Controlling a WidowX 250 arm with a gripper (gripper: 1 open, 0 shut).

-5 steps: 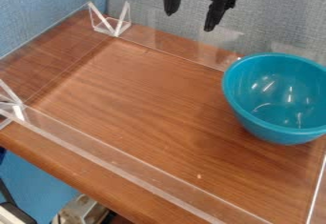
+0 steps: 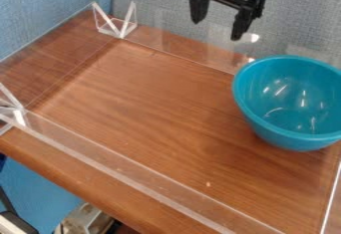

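Note:
My gripper hangs at the top centre, high over the back edge of the wooden table, open with its two dark fingers apart and nothing visible between them. A large empty teal bowl sits on the right side of the table, below and to the right of the gripper.
Clear plastic barriers line the table, with white braces at the back left corner and at the left edge. The middle and front of the tabletop are clear. A grey textured wall stands behind, a blue surface at the left.
My gripper has shifted right, toward the bowl's side, and turned somewhat. The bowl and table are unchanged.

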